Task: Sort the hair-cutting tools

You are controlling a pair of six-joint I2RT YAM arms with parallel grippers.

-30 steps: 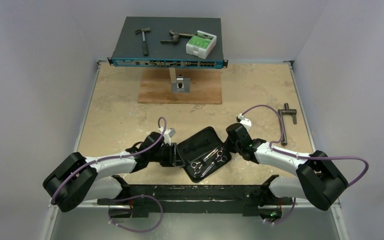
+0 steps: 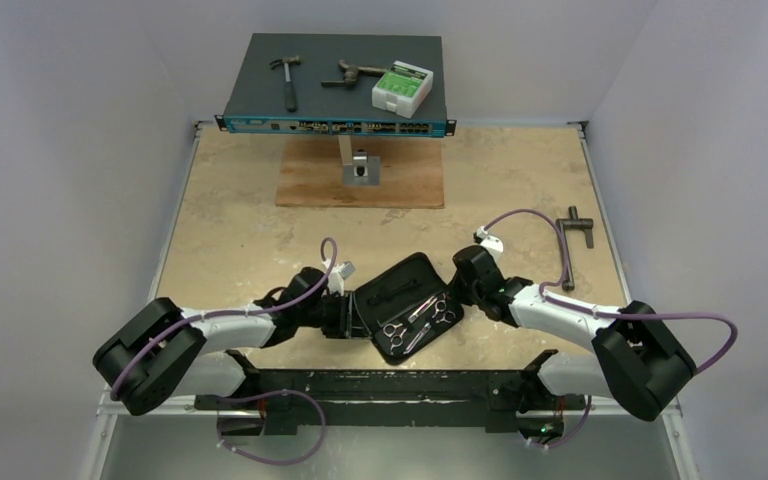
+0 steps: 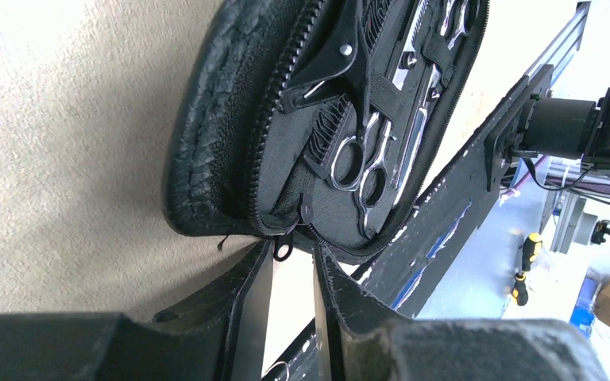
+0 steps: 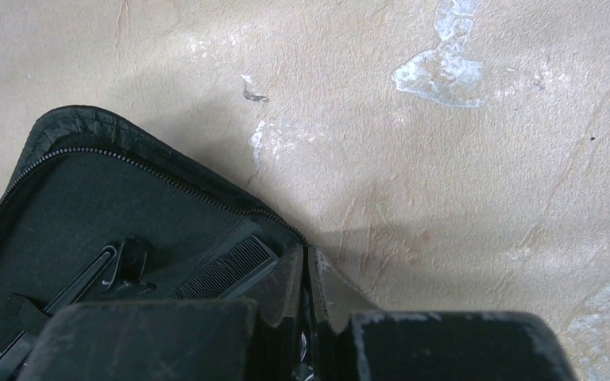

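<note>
A black zip case [image 2: 388, 280] lies open on the table, holding scissors [image 3: 375, 186], combs [image 4: 222, 266] and a black clip [image 3: 327, 75] in straps. My left gripper stands part open at the case's left corner, its fingertips either side of the zipper pull tab [image 3: 284, 248], which hangs from the corner. My right gripper is shut at the case's right corner, on the zipper edge; whether anything thin is between its fingers I cannot tell.
A raised rack unit [image 2: 300, 75] at the back carries hammers and a white box [image 2: 403, 88]. A metal tool [image 2: 575, 225] lies at the right. The table behind and left of the case is clear.
My left gripper has shifted very slightly at the case's corner, with its cable moving a little right. The right arm and case look still.
</note>
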